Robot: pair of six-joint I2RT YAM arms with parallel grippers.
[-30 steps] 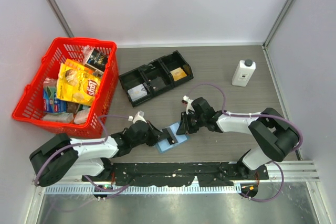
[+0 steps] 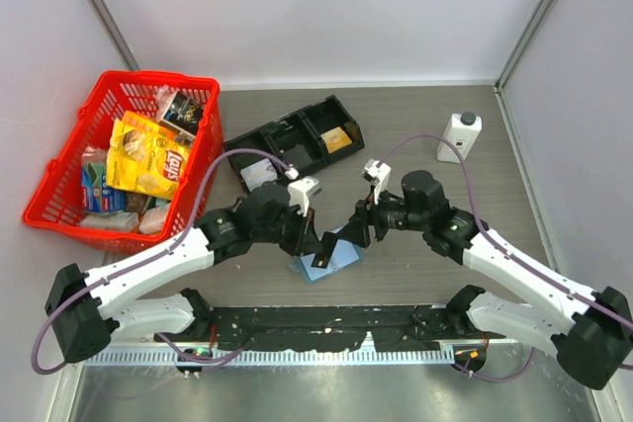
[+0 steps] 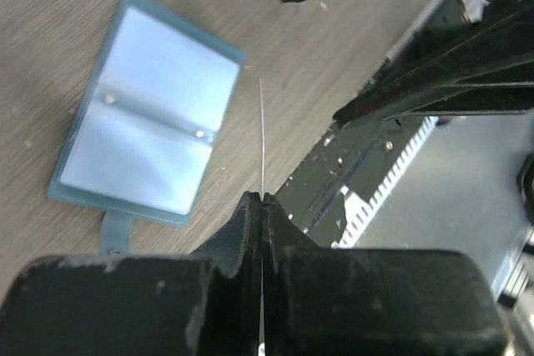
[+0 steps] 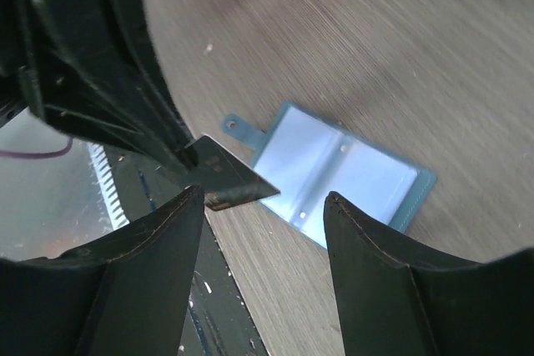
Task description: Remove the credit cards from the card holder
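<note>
The blue-grey card holder [image 3: 125, 141] lies spread on the table, its two pale inner panels facing up and its snap strap at one end. Above it, my left gripper is shut on a black card [image 4: 225, 174]. That card is seen edge-on as a thin line in the left wrist view and as a dark flat piece in the right wrist view. Close to the card and over the holder, my right gripper stands open with nothing between its fingers. Whether other cards sit inside the holder cannot be told.
A black compartment tray [image 2: 297, 157] lies behind the arms, with light and orange pieces in it. The red basket [image 2: 203, 170] full of packets stands at left, a white bottle [image 2: 459, 137] at back right. Table between tray and bottle is free.
Both arms have risen, and the holder stays on the table.
</note>
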